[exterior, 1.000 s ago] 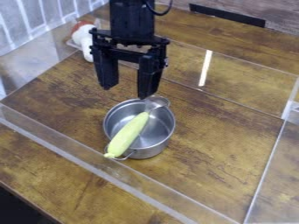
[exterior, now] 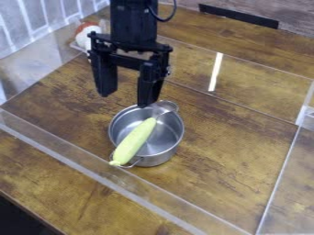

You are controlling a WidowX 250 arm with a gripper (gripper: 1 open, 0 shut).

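Note:
My black gripper (exterior: 128, 75) hangs in the upper middle of the camera view, open, its two fingers spread above and behind a steel pot (exterior: 167, 143). A pale yellow-green corn cob (exterior: 131, 144) lies slanted in the pot, its near end resting over the front rim by the wire handle. Nothing shows between the fingers.
A white and red object (exterior: 88, 35), partly hidden, sits at the upper left behind the arm. Clear plastic walls edge the wooden table (exterior: 233, 165) at left, front and right. The wood to the left and right of the pot is clear.
My gripper has shifted slightly to the left over the last second, with a small bob up and down. The pot and corn look unmoved.

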